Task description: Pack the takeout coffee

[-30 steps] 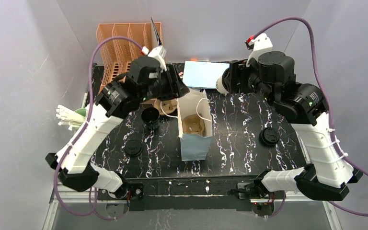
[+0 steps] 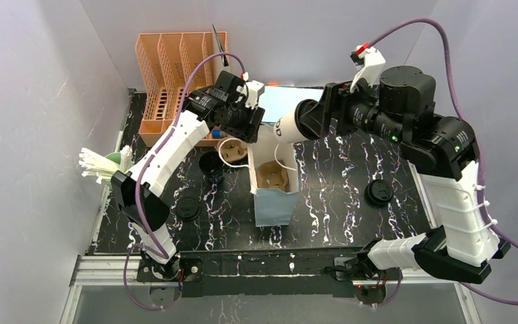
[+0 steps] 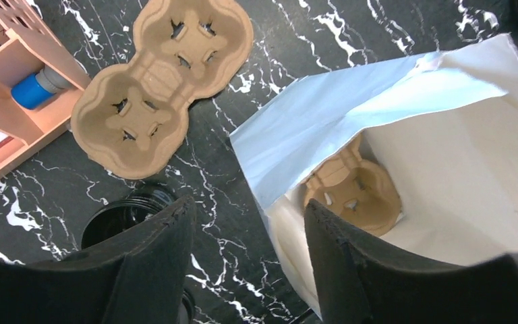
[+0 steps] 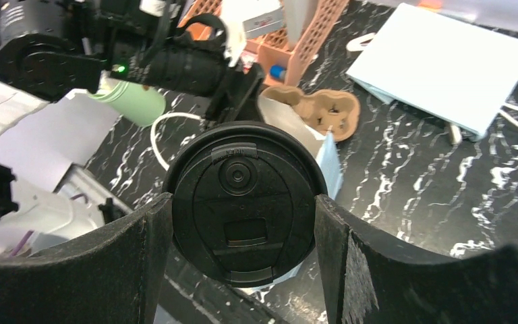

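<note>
A pale blue paper bag [image 2: 273, 206] with white handles stands open at the table's middle, a cardboard cup carrier [image 3: 357, 196] inside. My right gripper is shut on a white coffee cup [image 2: 289, 127] with a black lid [image 4: 243, 229], held tilted sideways above the bag's right side. My left gripper is part open at the bag's upper left edge; a bit of the bag's rim lies between or just beyond its fingers, and I cannot tell whether it touches.
Behind the bag lie another carrier [image 3: 128, 131], an orange divider rack [image 2: 148, 61] and a light blue sheet [image 4: 438, 67]. Black lids [image 2: 379, 192] and a dark cup [image 3: 108, 226] lie around. Straws [image 2: 98, 162] stand left. The right table area is mostly clear.
My right gripper's cup has moved left and toward the bag, showing more of its side. My left gripper has moved down, to the bag's upper left edge.
</note>
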